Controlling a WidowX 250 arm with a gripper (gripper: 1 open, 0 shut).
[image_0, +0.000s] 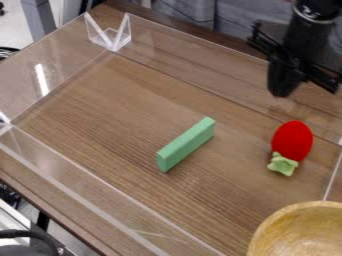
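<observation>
My gripper (278, 84) is high at the upper right, raised over the table, its fingers pointing down; whether anything is between them is hard to tell, but none shows. Below it a red rounded object (293, 139) lies on the wooden table, with a small pale green piece (282, 165) at its lower edge. A green bar (186, 143) lies diagonally near the middle.
A yellow bowl (301, 228) sits at the lower right corner. A clear or white wire-like item (110, 30) stands at the back left. The table's left is clear.
</observation>
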